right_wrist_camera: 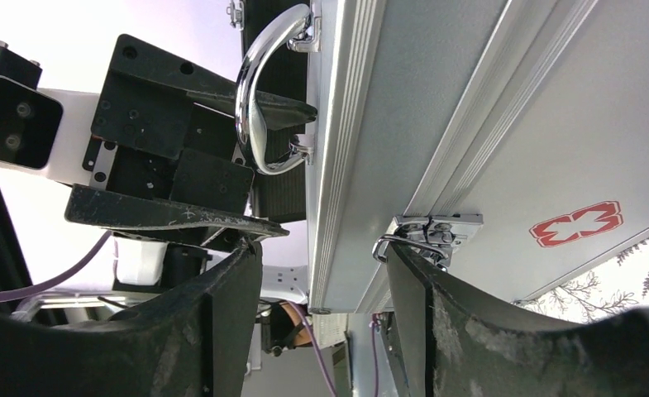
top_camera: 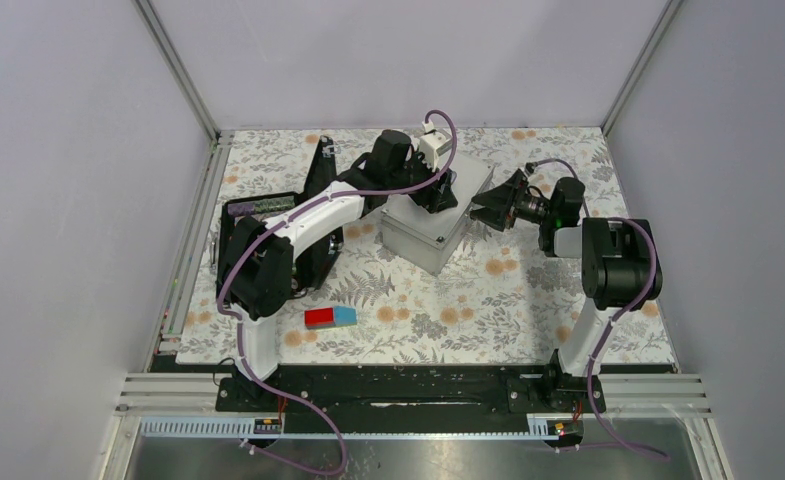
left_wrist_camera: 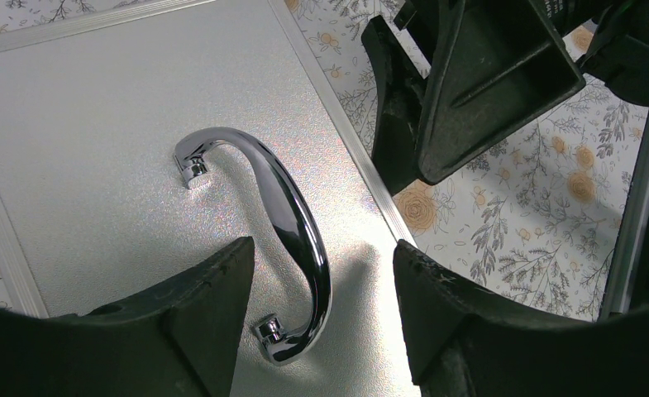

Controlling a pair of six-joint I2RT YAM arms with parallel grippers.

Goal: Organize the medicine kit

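Note:
The silver medicine kit (top_camera: 418, 242) stands closed in the middle of the table, turned at an angle. Over its lid is my left gripper (top_camera: 445, 203); in the left wrist view the chrome handle (left_wrist_camera: 290, 217) lies between its parted fingers, not clamped. My right gripper (top_camera: 476, 210) is at the kit's right side. The right wrist view shows a metal latch (right_wrist_camera: 436, 236) on the kit's seam, and one finger (right_wrist_camera: 412, 285) of that gripper sits at the latch's wire loop. Its fingers stand apart with no object clamped between them.
A black open case (top_camera: 258, 203) with items inside lies on the left, partly hidden by my left arm. A red and blue box (top_camera: 330, 317) rests at the front left. The patterned table is clear at front centre.

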